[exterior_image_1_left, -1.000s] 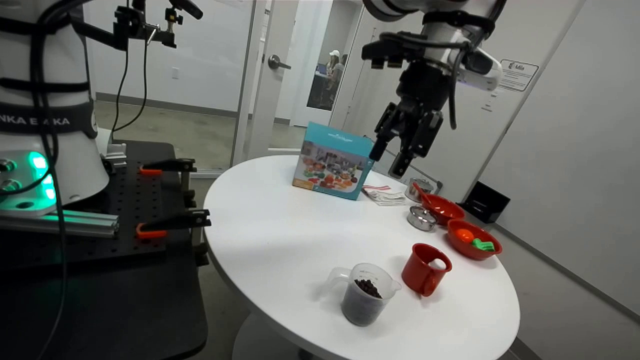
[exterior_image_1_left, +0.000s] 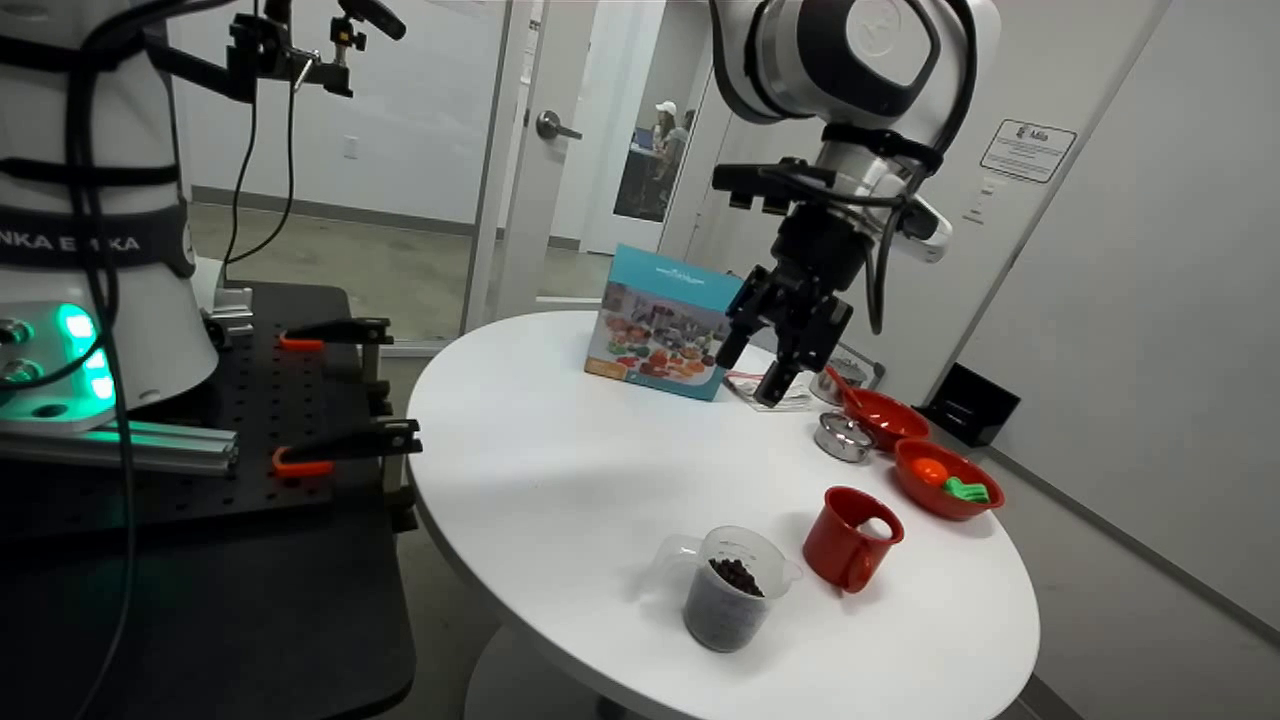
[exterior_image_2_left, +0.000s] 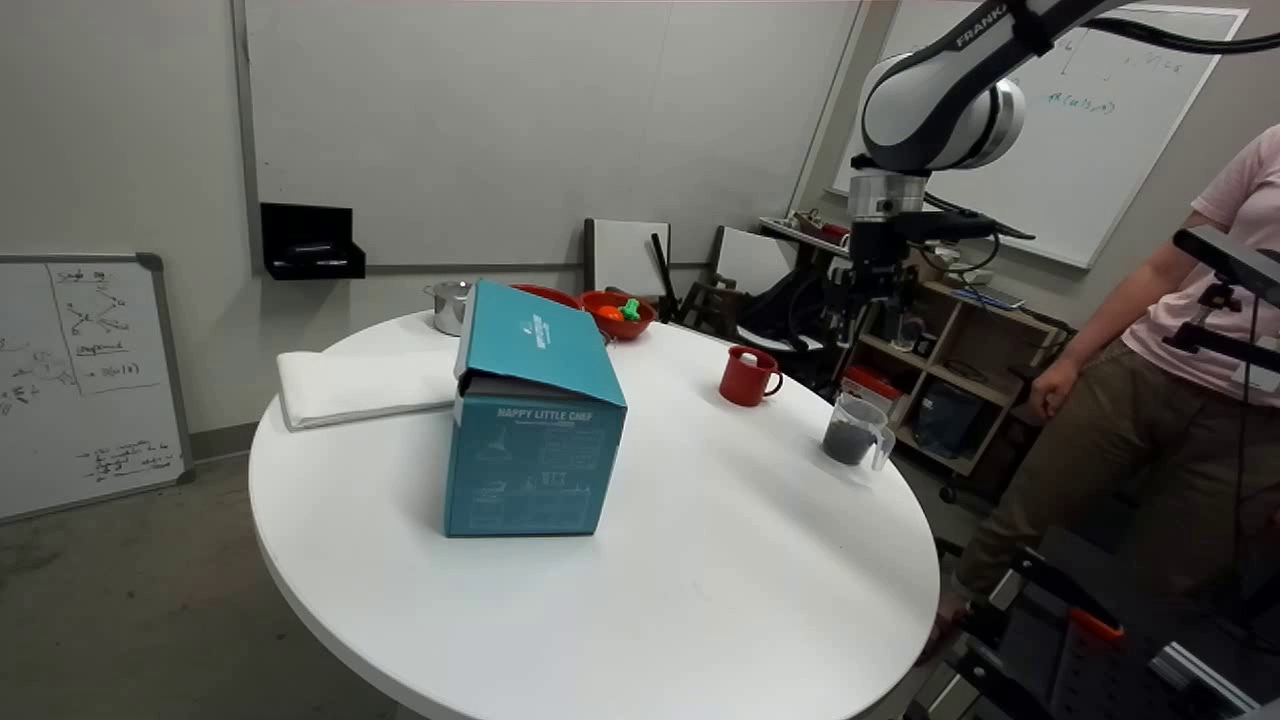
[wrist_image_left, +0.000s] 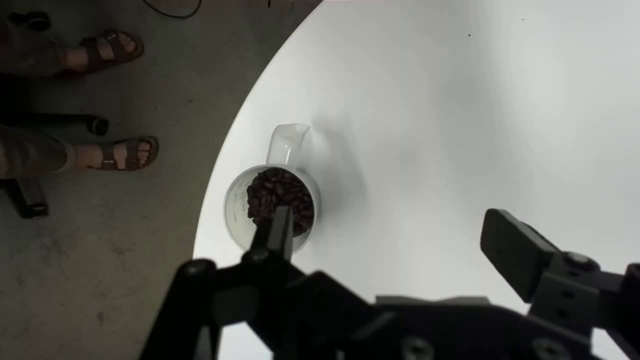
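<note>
Wide apart, the fingers of my gripper (exterior_image_1_left: 751, 374) have nothing between them; it hangs above the table. A clear measuring cup (exterior_image_1_left: 727, 606) filled partway with dark beans (wrist_image_left: 280, 195) stands upright near the table edge. In the wrist view one finger (wrist_image_left: 279, 231) overlaps the near side of the cup's opening, while the other finger (wrist_image_left: 510, 252) is over bare table to the right. The cup's handle (wrist_image_left: 288, 144) points up in that view. Beside the cup in exterior view 1, a red mug (exterior_image_1_left: 840, 554) stands upright with something white inside.
A blue box (exterior_image_2_left: 540, 468) stands on the white table (exterior_image_2_left: 720, 564). Red bowls, one holding orange and green pieces (exterior_image_1_left: 930, 492), and a metal pot (exterior_image_1_left: 843, 438) sit along the far side. The table's middle is clear. A person stands nearby.
My gripper has moved lower and slightly left in exterior view 1, staying open. The cup, mug and box have not moved.
</note>
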